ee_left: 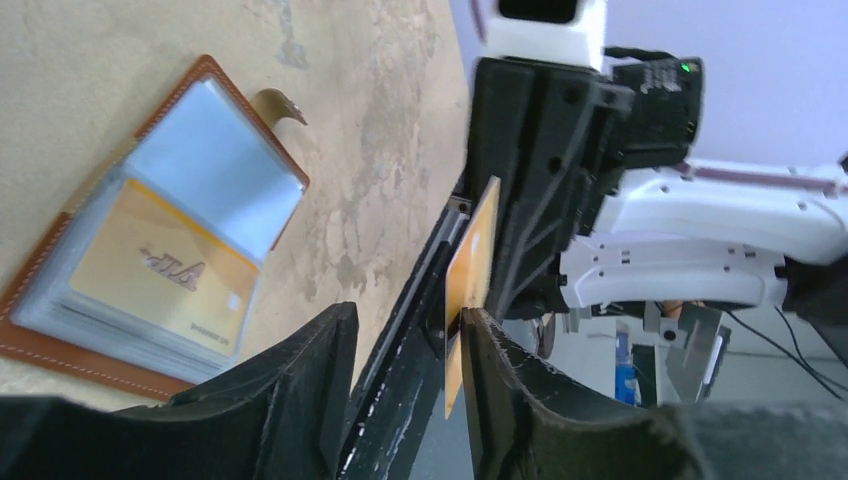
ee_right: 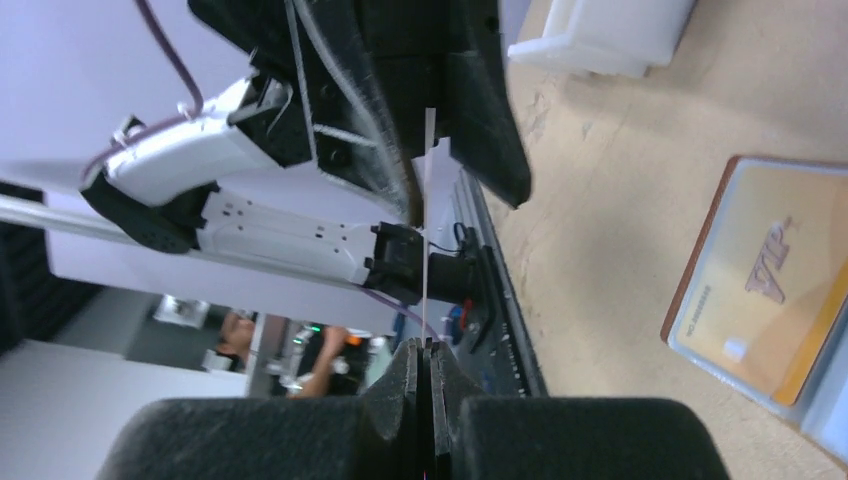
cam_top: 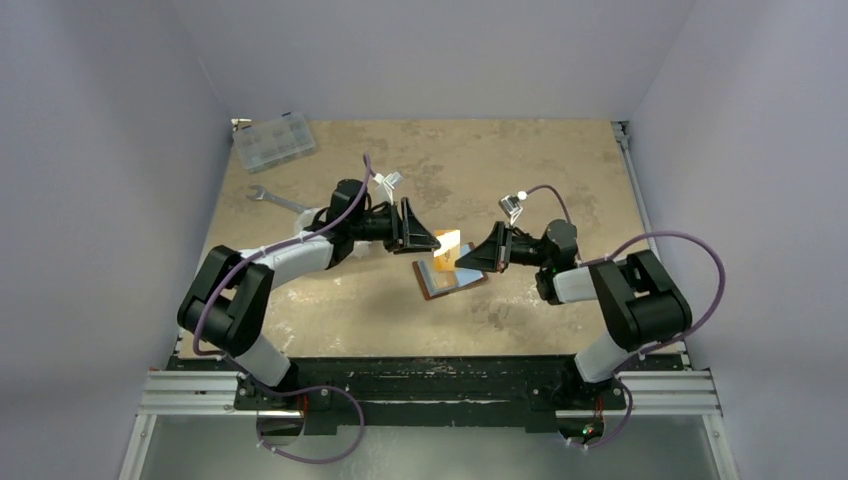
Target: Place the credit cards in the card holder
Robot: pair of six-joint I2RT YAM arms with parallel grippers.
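Observation:
A yellow card point(cam_top: 447, 250) stands on edge between the two arms, above the table. My right gripper is shut on one end of it; the thin edge of the card point(ee_right: 427, 240) rises from the fingertips. Around the other end, my left gripper is part open, with the card point(ee_left: 472, 265) close to one of its fingers point(ee_left: 490, 370). Beneath lies a flat brown-edged piece point(ee_left: 120, 375) bearing a yellow VIP card point(ee_left: 165, 265) and pale blue-white layers. The left arm mostly hides a white box point(cam_top: 362, 247) in the top view.
The white box point(ee_right: 610, 35) also shows at the right wrist view's upper edge. A clear compartment case point(cam_top: 273, 142) and a wrench point(cam_top: 275, 197) lie at the back left. The table's back right is bare.

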